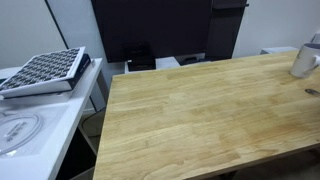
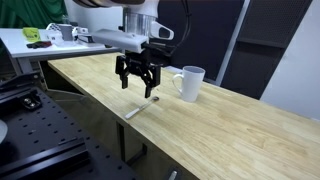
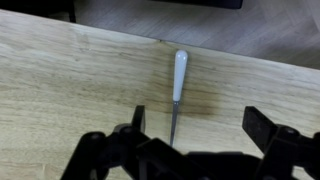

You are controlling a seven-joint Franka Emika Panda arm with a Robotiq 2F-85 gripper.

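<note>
A utensil with a white handle (image 3: 180, 75) and a thin metal shaft (image 3: 174, 120) lies on the wooden table near its edge. Its metal end is hidden behind my gripper in the wrist view. Exterior view 2 has my open gripper (image 2: 138, 80) hanging above the table, over the utensil (image 2: 138, 109) and apart from it, with nothing between the fingers. Behind the utensil a white mug (image 2: 188, 84) stands upright. At the right edge of exterior view 1 appear the same mug (image 1: 303, 64) and the utensil's metal end (image 1: 312, 92).
Most of the wooden table (image 1: 200, 110) is bare. A white side table (image 1: 50, 125) carries a patterned box (image 1: 45, 70) and a clear round lid or plate (image 1: 20, 130). Dark screens stand behind the table.
</note>
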